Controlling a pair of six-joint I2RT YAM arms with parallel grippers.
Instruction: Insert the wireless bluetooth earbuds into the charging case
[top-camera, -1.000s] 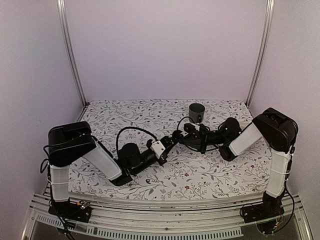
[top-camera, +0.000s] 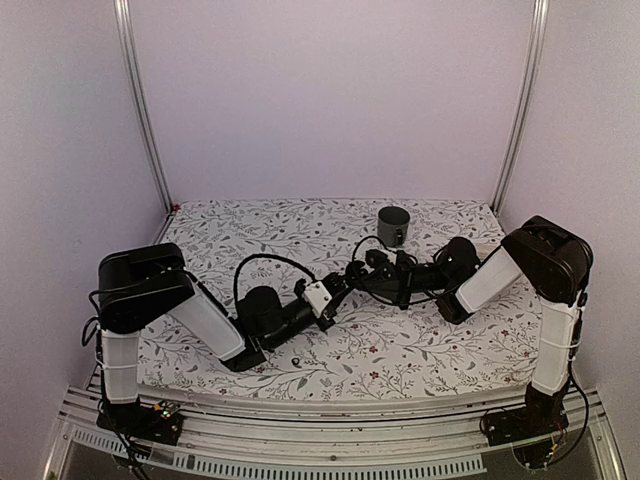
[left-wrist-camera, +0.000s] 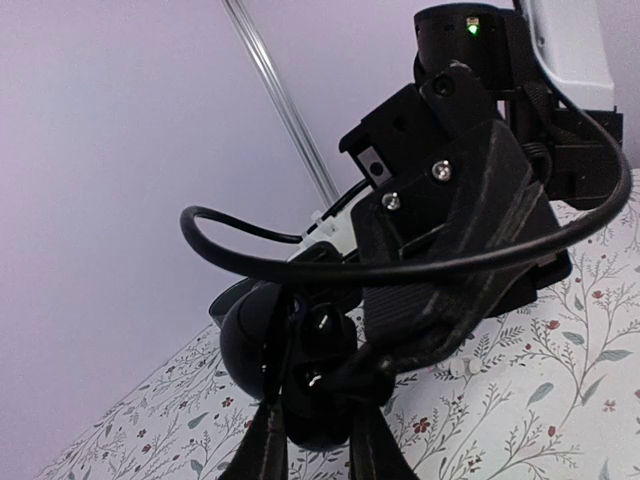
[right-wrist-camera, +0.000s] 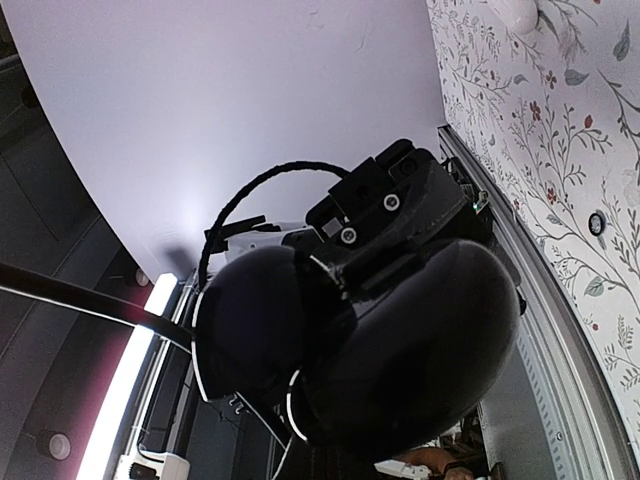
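Observation:
A glossy black charging case (left-wrist-camera: 252, 340), its lid open, is held above the table with my left gripper shut on it. Up close in the right wrist view, the case (right-wrist-camera: 420, 350) shows as two rounded black halves. My right gripper (top-camera: 366, 268) meets it from the right; in the left wrist view the right gripper's dark fingers (left-wrist-camera: 400, 350) reach the case's opening and appear to touch it. They look shut, with nothing clearly visible between them. Dark rounded shapes show inside the case, but I cannot tell whether they are earbuds.
A grey mug (top-camera: 394, 226) stands at the back right. Near the front of the flowered table (top-camera: 200, 375) lies a small dark disc (top-camera: 296, 361). Small white objects (left-wrist-camera: 465, 366) rest on the cloth below the arms. The front and back left of the table are mostly clear.
Both arms have stayed almost in place. My right gripper shows only a very slight shift at the case.

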